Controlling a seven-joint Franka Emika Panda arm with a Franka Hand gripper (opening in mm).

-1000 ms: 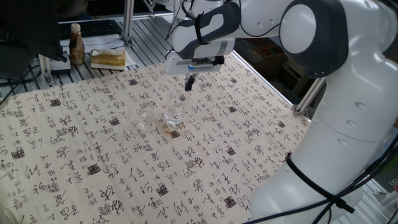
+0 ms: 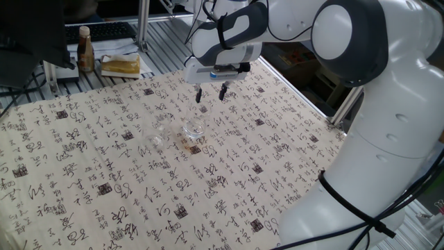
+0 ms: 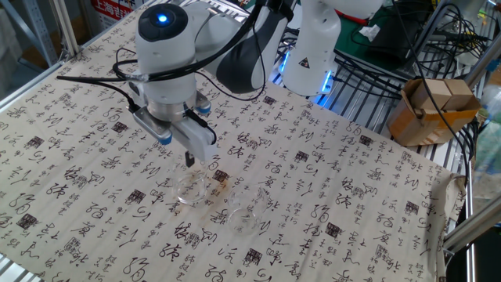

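Two clear glass vessels stand near each other on the patterned cloth. In exterior view 1 one glass [image 2: 193, 128] is just below my gripper [image 2: 211, 96], and the other glass [image 2: 157, 141] is to its left. My gripper's dark fingers are spread apart with only air between them, above the cloth. Exterior view 2 has the nearer glass [image 3: 190, 189] under the gripper [image 3: 190, 160] and the second glass [image 3: 243, 221] lower right of it. Whether the fingers overhang the glass rim is hard to tell, and one finger is largely hidden there.
The cloth [image 2: 83, 180] is otherwise clear. Behind it, on the metal slats, stand a sauce bottle [image 2: 85, 50] and a yellow packet [image 2: 121, 64]. A cardboard box [image 3: 432, 113] sits off the cloth beyond the robot's base.
The fingers were together one second ago and are now wide apart. The arm and both glasses have stayed in place.
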